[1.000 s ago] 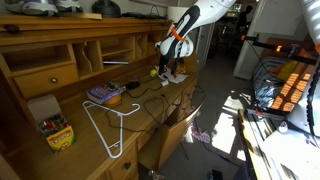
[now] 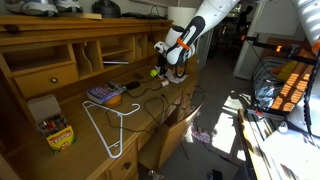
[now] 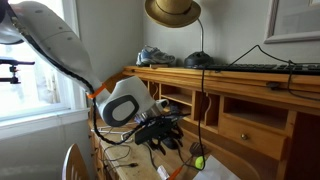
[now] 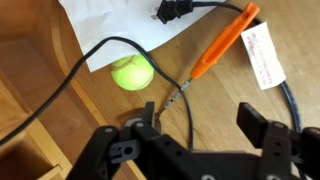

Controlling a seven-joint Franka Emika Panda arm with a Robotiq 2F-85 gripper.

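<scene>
In the wrist view, my gripper stands with its two black fingers well apart and nothing held between them. A screwdriver with an orange handle (image 4: 222, 43) lies slantwise on the wooden desktop. Its thin metal shaft runs down toward the left finger, with the tip partly hidden near a cable. To its left a yellow-green tennis ball (image 4: 132, 72) rests at the edge of a white sheet (image 4: 103, 22). The second exterior view shows the gripper (image 3: 160, 140) above the desk, with the ball (image 3: 199, 162) to its right.
A black cable (image 4: 72, 72) loops past the ball and crosses the screwdriver's shaft. Right of the handle is a white label (image 4: 262, 55) on another cord. Along the desk lie a white hanger (image 2: 108, 128) and a crayon box (image 2: 57, 132); cubbies line the back.
In the first exterior view, the arm's upper part has shifted slightly up and to the right. The objects on the desk look unmoved.
</scene>
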